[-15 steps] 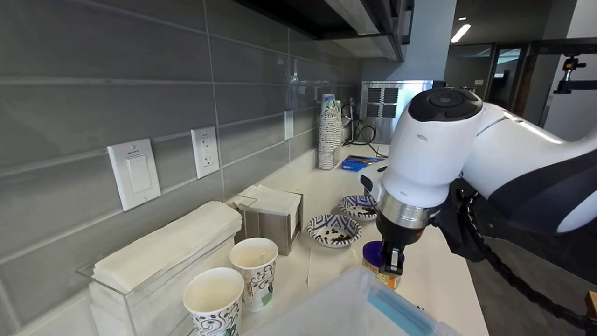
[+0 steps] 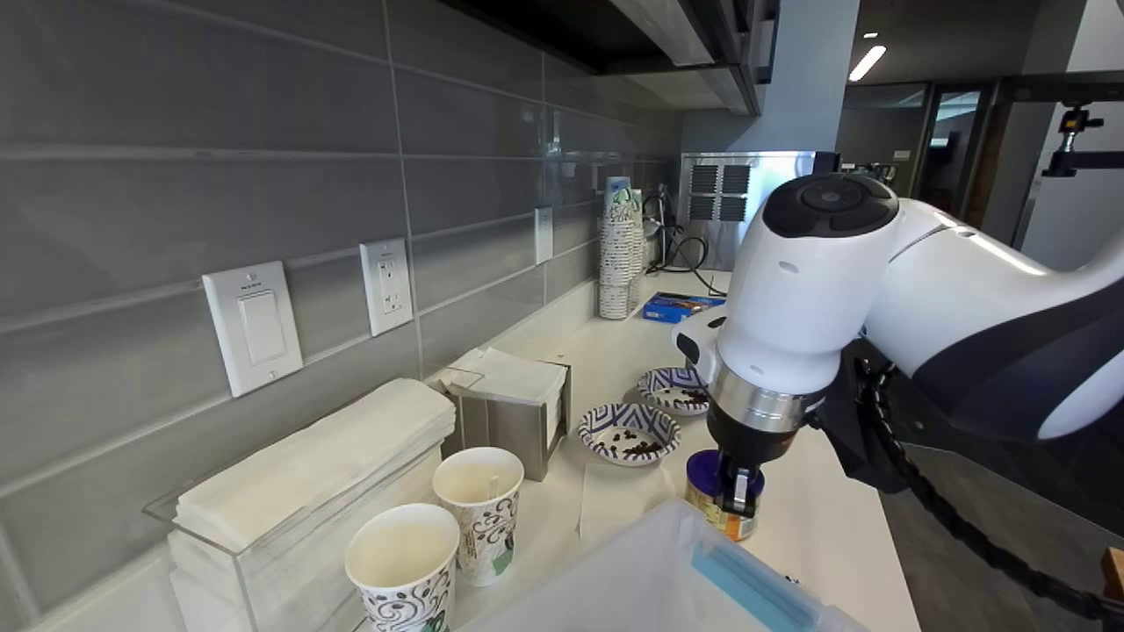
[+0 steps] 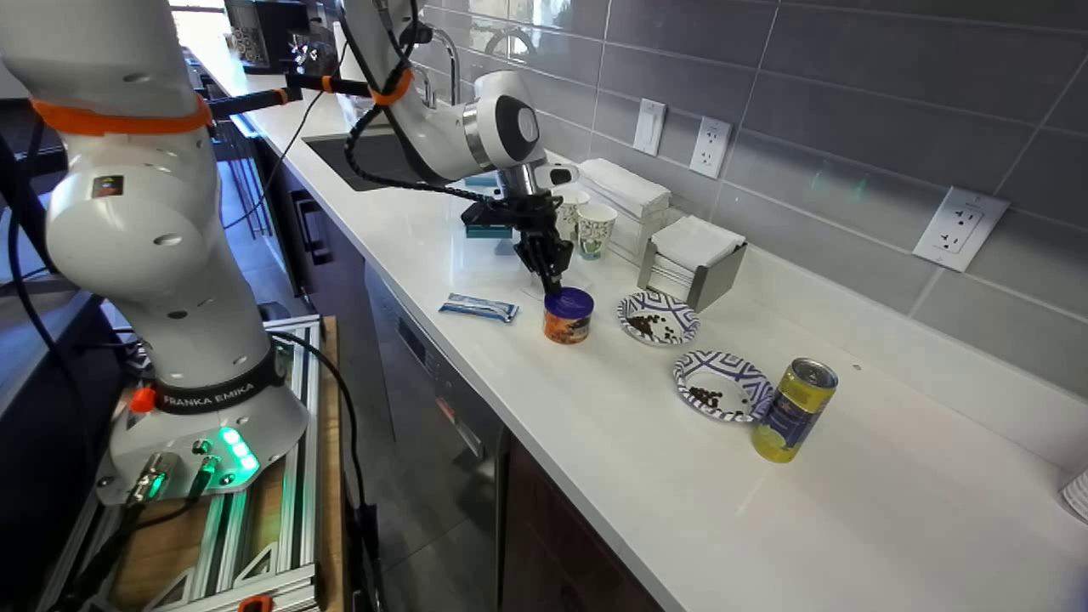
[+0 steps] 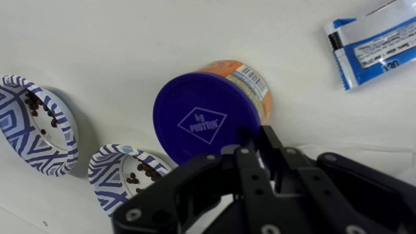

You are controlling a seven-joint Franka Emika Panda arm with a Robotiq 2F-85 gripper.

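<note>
The round tub with a dark purple lid [image 4: 195, 117] and an orange label [image 3: 567, 325] appears to stand upright on the white counter. At the lid's edge is my gripper, its fingers close together and shut on the rim. In exterior view 2 the gripper [image 3: 552, 286] comes down onto the tub from behind. From exterior view 1, the gripper [image 2: 739, 495] covers part of the tub's side. The exact contact at the rim is partly hidden by the dark fingers.
Two patterned bowls [image 3: 658, 318] [image 3: 723, 386] with dark beans sit beside the tub. A yellow-and-blue can [image 3: 795, 410] stands upright beyond them. A blue-and-white wrapped bar [image 3: 479, 307] lies near the counter's front edge. Paper cups [image 2: 479, 506] and napkin holders [image 2: 556, 421] line the wall.
In exterior view 1 the arm's upper wrist has shifted slightly left and down. The tub has moved a touch to the right. The bowls and cups have stayed put.
</note>
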